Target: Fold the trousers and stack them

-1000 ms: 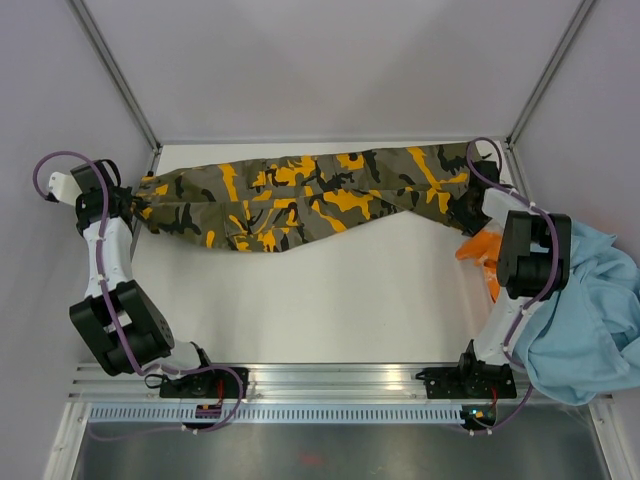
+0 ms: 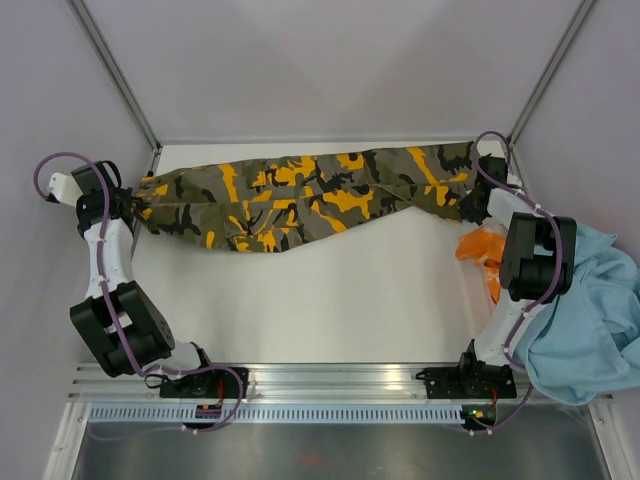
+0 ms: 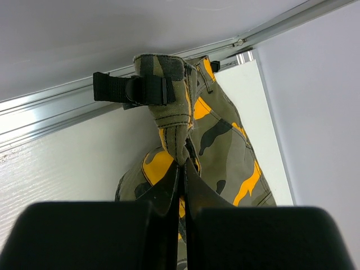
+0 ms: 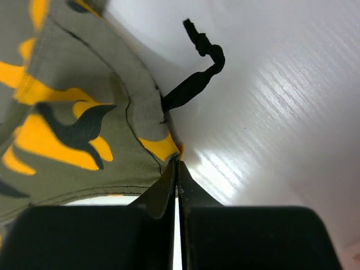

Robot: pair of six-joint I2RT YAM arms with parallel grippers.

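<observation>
Camouflage trousers in olive, black and yellow lie stretched lengthwise across the back of the white table. At their left end my left gripper is shut on the waistband, whose black buckle strap sticks out in the left wrist view. At the right end my right gripper is closed on a hem edge of the trousers; in the right wrist view fabric runs into its fingertips, with a black drawcord beside it on the white surface.
An orange cloth and a large light blue cloth lie at the right, beside the right arm. The front middle of the table is bare. Walls and metal rails border the sides and back.
My right gripper has shifted slightly rightward at the trousers' right end over the last second. The left arm looks unchanged.
</observation>
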